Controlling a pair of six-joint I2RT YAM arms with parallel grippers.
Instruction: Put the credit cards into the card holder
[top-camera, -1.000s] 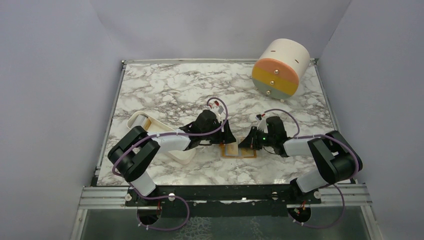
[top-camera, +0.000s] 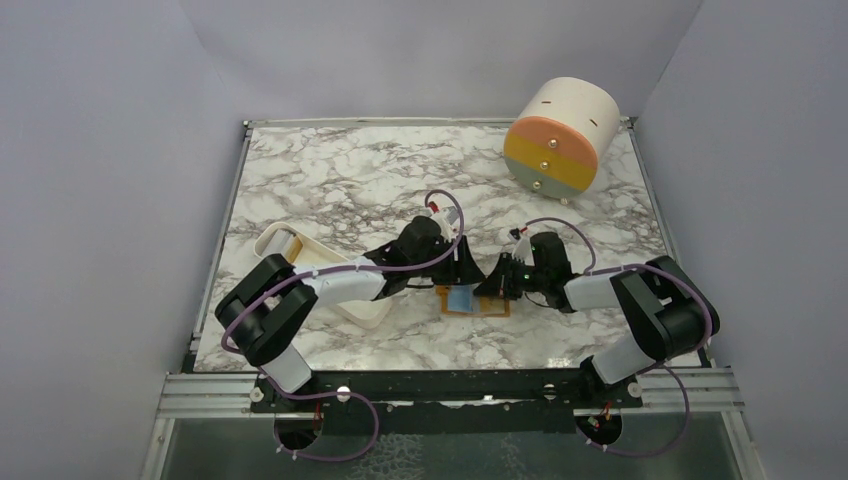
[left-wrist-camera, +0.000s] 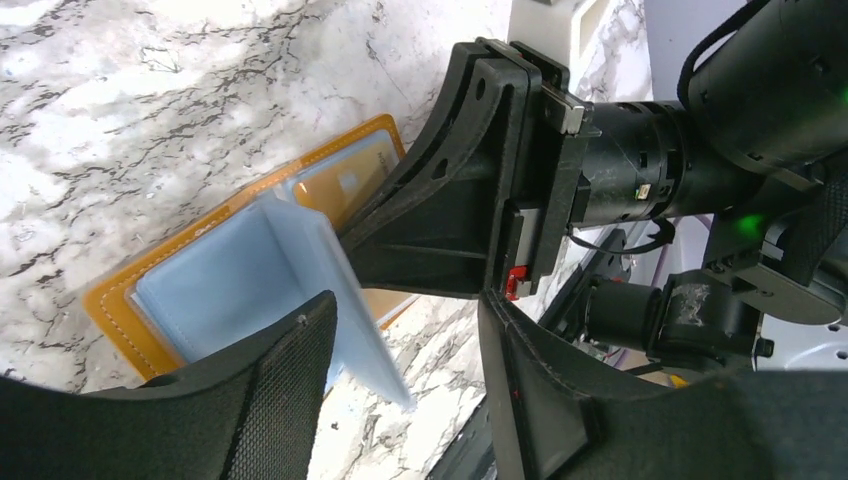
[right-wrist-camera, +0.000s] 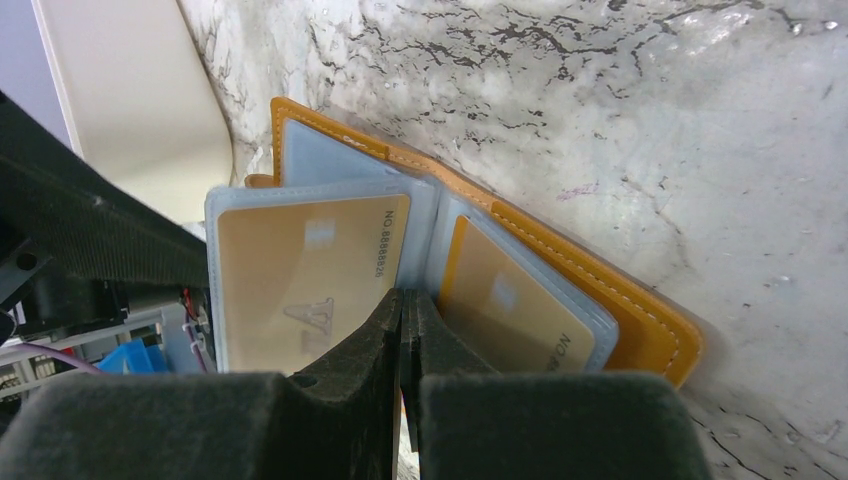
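The open card holder (top-camera: 504, 310), tan with stitched edges, lies on the table below both grippers. Its pale blue sleeves hold gold cards; one card (right-wrist-camera: 525, 297) lies in the right-hand sleeve. A sleeve page (left-wrist-camera: 335, 280) stands raised, its gold card (right-wrist-camera: 300, 275) facing the right wrist camera. My left gripper is part open, with that page between its fingers, closer to the left one; contact is unclear. My right gripper is shut, its tips down at the middle fold. Nothing clearly shows between them.
A pale tray (top-camera: 370, 312) lies to the left, partly under the left arm, with a small item (top-camera: 291, 246) at its far end. A round drawer unit (top-camera: 560, 135) stands at the back right. The table behind the arms is clear.
My left gripper has moved slightly to the right. Where the top view showed a gold card beneath it, a pale blue sleeve shows now. The right gripper has stayed nearly still.
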